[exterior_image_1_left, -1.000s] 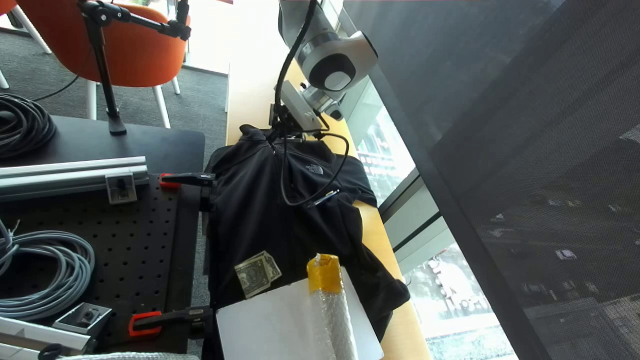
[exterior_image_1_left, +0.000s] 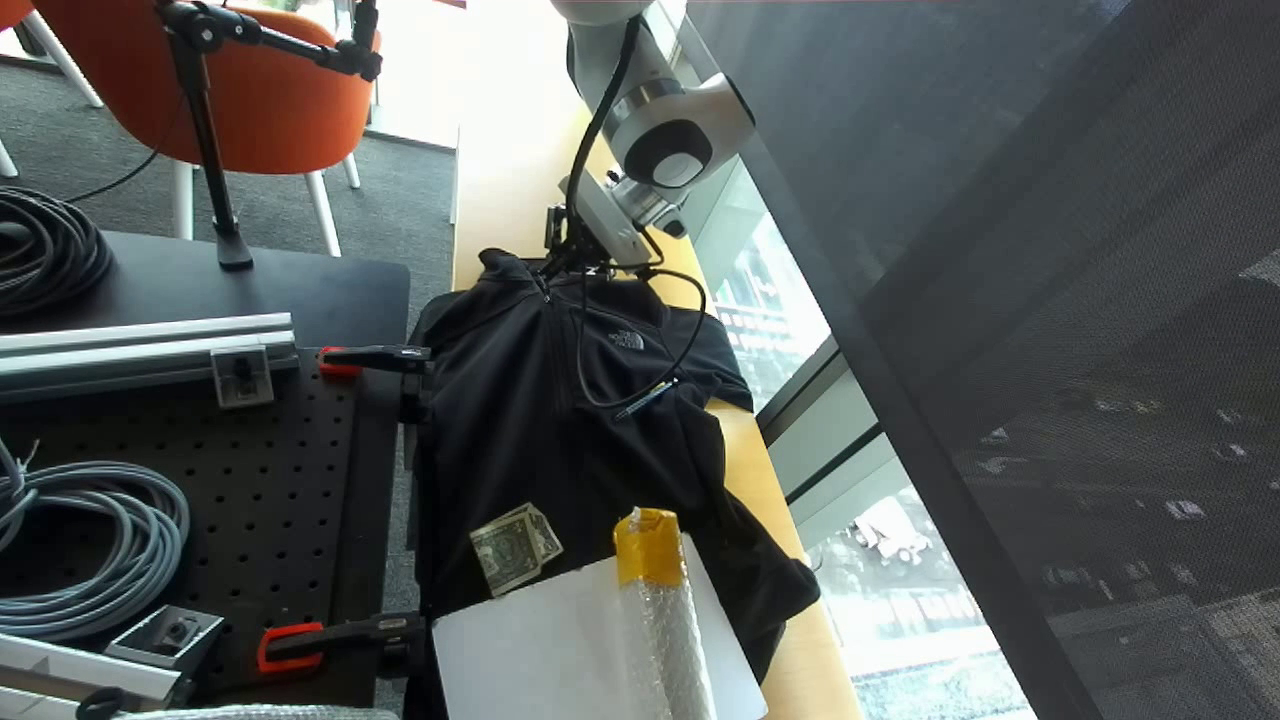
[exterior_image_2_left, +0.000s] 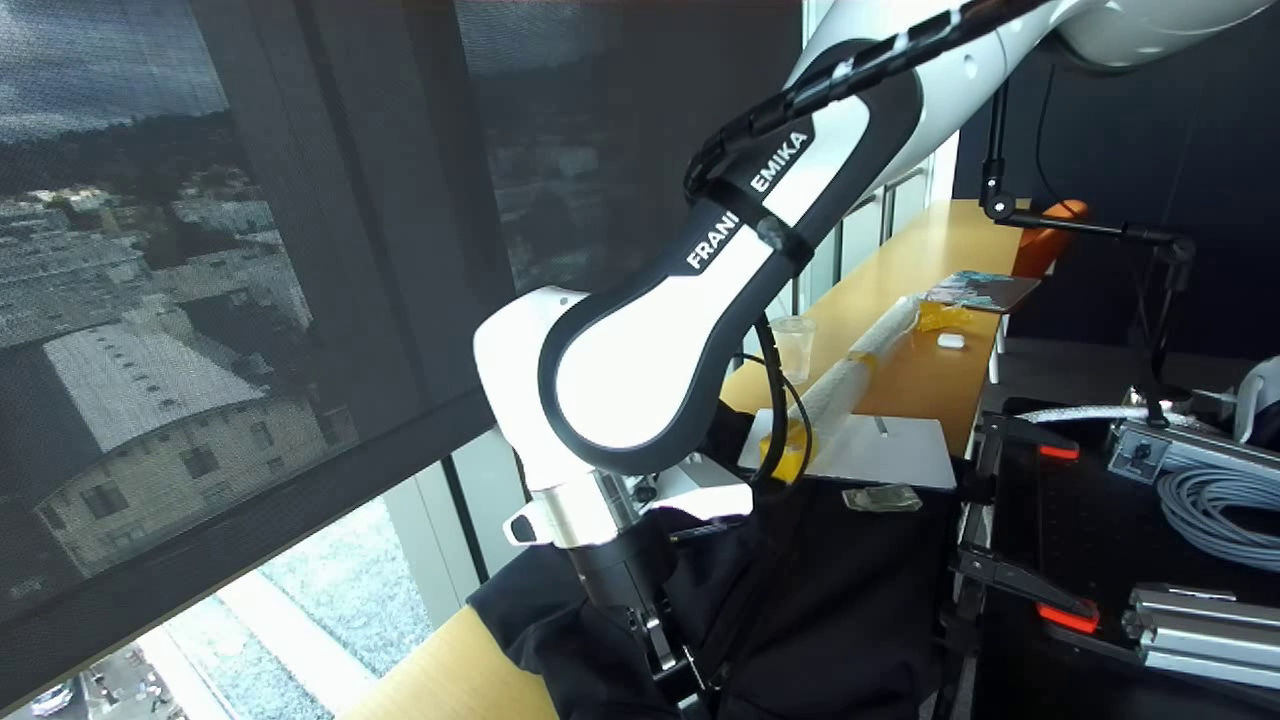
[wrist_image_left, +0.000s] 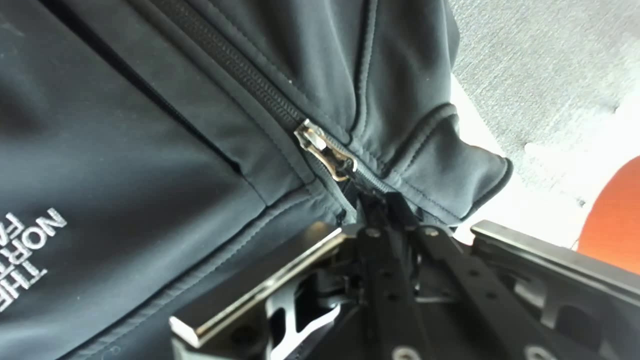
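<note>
A black jacket (exterior_image_1_left: 516, 396) is spread flat over the table, its white logo showing on the chest. In the wrist view its front zipper carries a metal slider (wrist_image_left: 327, 150) near the collar. The fingers of my gripper are closed together just past the slider's lower end, shut on the dark zipper pull that runs from the slider to the fingertips. The pull's far end is hidden between the fingers. Exterior view 1 puts the gripper low at the jacket's collar end; exterior view 2 shows the arm reaching down to the cloth.
A pen (exterior_image_1_left: 648, 398) and some banknotes (exterior_image_1_left: 516, 548) lie on the jacket. A white board (exterior_image_1_left: 540, 654) with a wrapped roll (exterior_image_1_left: 660, 600) covers its hem. Clamps (exterior_image_1_left: 372, 358) grip the black pegboard bench at left; the window borders the right.
My arm and gripper have shifted slightly to the right and toward the camera in exterior view 1, and the hanging cable has swung right. The jacket looks unmoved.
</note>
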